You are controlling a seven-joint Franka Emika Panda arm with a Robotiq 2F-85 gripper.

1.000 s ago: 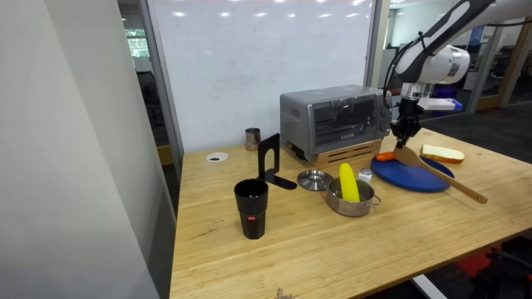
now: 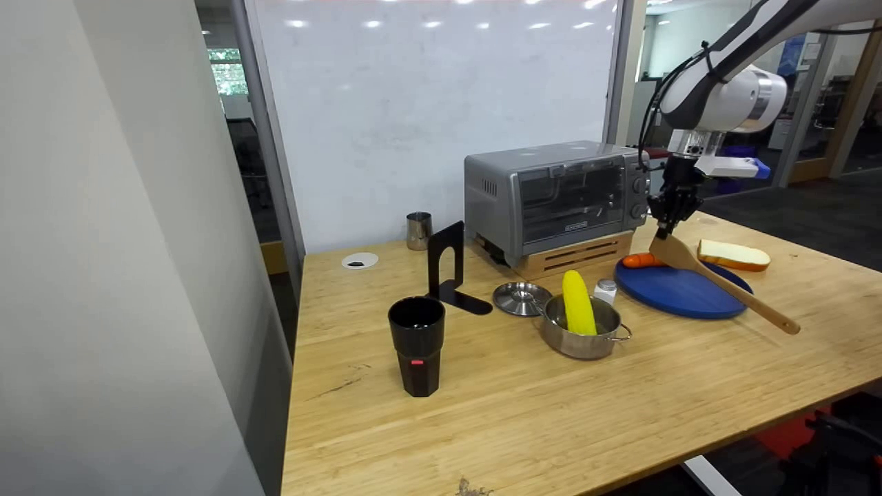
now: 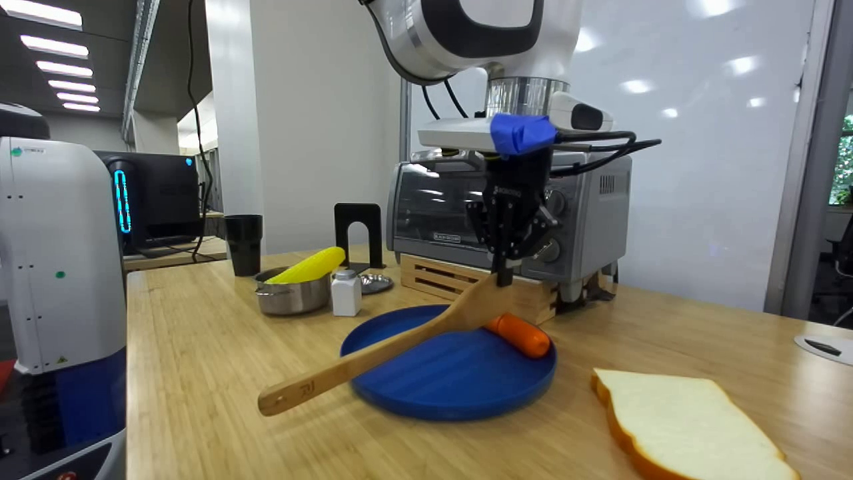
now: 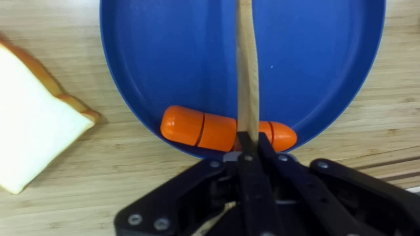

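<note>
A wooden spatula (image 3: 376, 355) is pinched by its broad end in my gripper (image 3: 501, 276), its handle slanting out past the rim of the blue plate (image 3: 448, 392). From the wrist view, my gripper is shut on the spatula's blade (image 4: 247, 90), seen edge-on, above the plate (image 4: 177, 59). Beneath the blade an orange toy carrot (image 4: 199, 127) lies at the plate's edge, partly covered by the spatula and fingers. In exterior view 1 the handle (image 2: 765, 310) reaches beyond the plate on the near side.
A bread slice (image 3: 688, 412) lies beside the plate. The toaster oven (image 2: 554, 198) stands behind on a wooden crate (image 2: 579, 255). Left of the plate are a white shaker (image 3: 346, 295), a metal pot (image 2: 579, 343) holding a yellow vegetable (image 2: 579, 302), and a black cup (image 2: 417, 343). The front tabletop is clear.
My gripper has risen slightly, carrying the spatula with it. The plate, carrot and bread look unmoved.
</note>
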